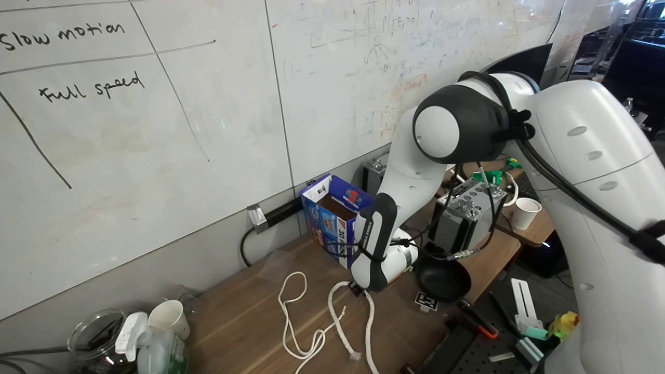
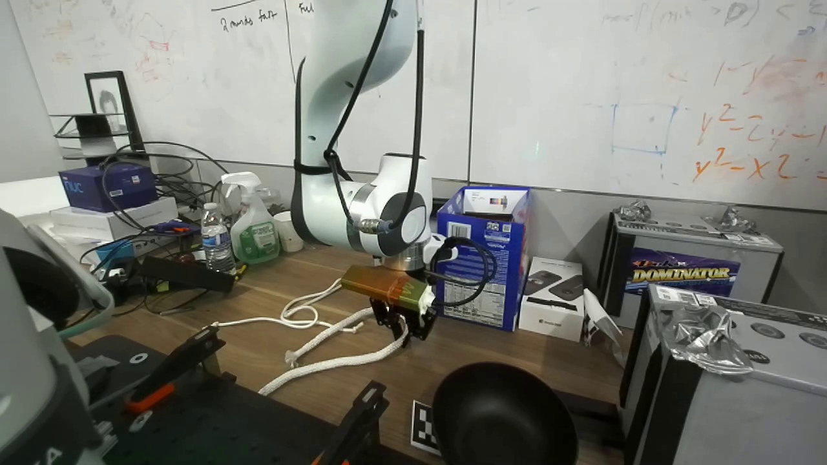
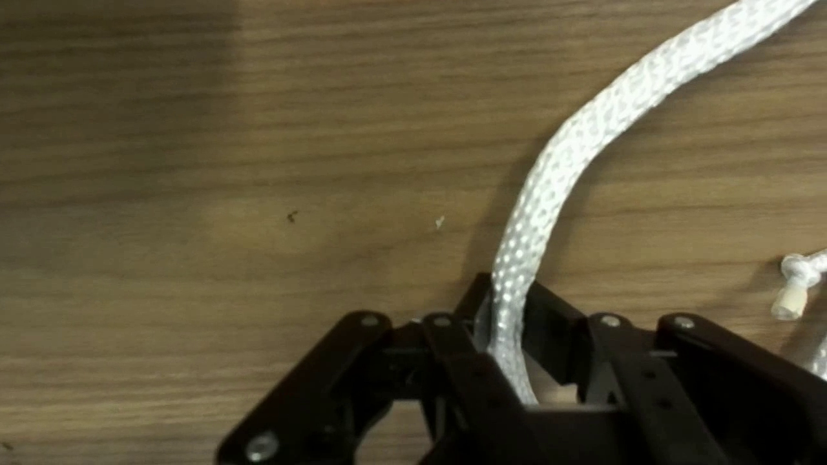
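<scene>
A thick white braided rope point(image 1: 371, 327) lies on the wooden table in a bent loop, its bend under the arm's wrist. My gripper is shut on this rope at the bend, low over the table; the rope point(image 3: 577, 143) runs up between the black fingers and curves away to the upper right. In the second exterior view the gripper point(image 2: 399, 325) points down, and both legs of the rope point(image 2: 333, 361) trail left from it. A thinner white cord point(image 1: 288, 315) lies loosely coiled beside the thick rope, apart from the gripper.
A blue box point(image 2: 484, 271) stands behind the gripper, near the wall. The black pan point(image 2: 504, 418) sits close by, with large grey batteries point(image 2: 717, 372) beyond it. A spray bottle point(image 2: 254, 225) and a paper cup point(image 1: 169, 318) stand at the far table end. Bare table surrounds the cords.
</scene>
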